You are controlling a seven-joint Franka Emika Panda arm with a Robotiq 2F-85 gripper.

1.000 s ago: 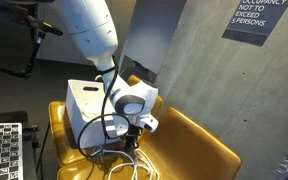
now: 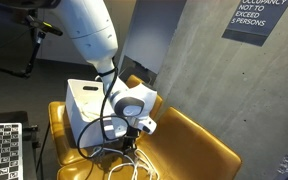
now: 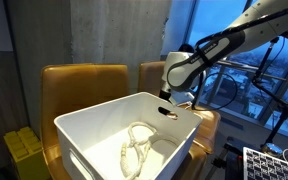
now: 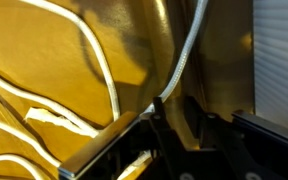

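Observation:
White rope (image 2: 144, 165) lies in loose loops on the tan leather seat in exterior view 1, with my gripper (image 2: 131, 143) low over its far part. In the wrist view my gripper is partly open, its fingers (image 4: 109, 147) a little apart. One strand of rope (image 4: 187, 50) comes down from the top and passes into the gap between them; where it meets the left finger is partly hidden. Other strands lie to the left on the leather. More white rope (image 3: 136, 150) rests inside the white box (image 3: 79, 125) in exterior view 2.
The white box (image 2: 83, 98) stands on the seats just left of my arm, its ribbed wall (image 4: 279, 65) close on the right in the wrist view. A chair back (image 2: 194, 145) rises to the right. A checkered board (image 2: 2, 150) lies at the left edge.

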